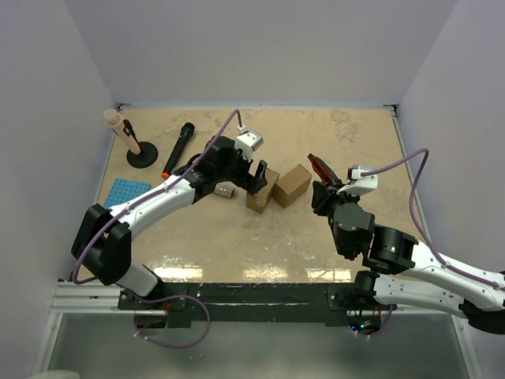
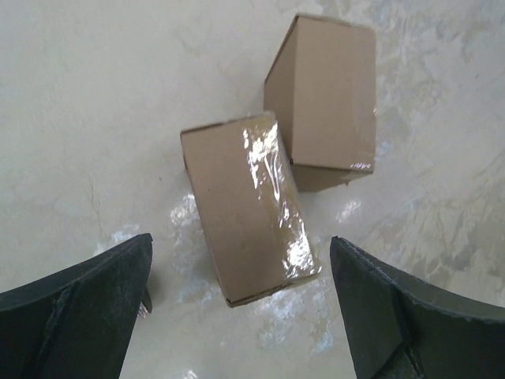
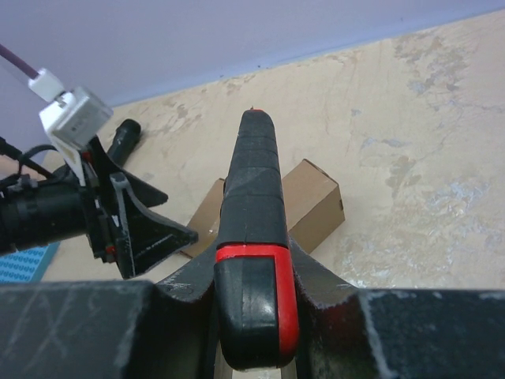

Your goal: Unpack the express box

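My left gripper (image 1: 254, 177) hangs open above two cardboard boxes. In the left wrist view the taped box (image 2: 245, 205) lies centred below the fingers, against a second box (image 2: 331, 95). My right gripper (image 1: 323, 188) is at the right side, shut on a red-and-black tool, probably a box cutter (image 3: 248, 197), which points up and away in the right wrist view and hides part of the boxes there.
A silver cylinder (image 1: 223, 190) lies left of the boxes. A black-and-orange bar (image 1: 180, 146), a stand with a pale cylinder (image 1: 142, 154) and a blue mat (image 1: 125, 190) are at the left. The front and back right are clear.
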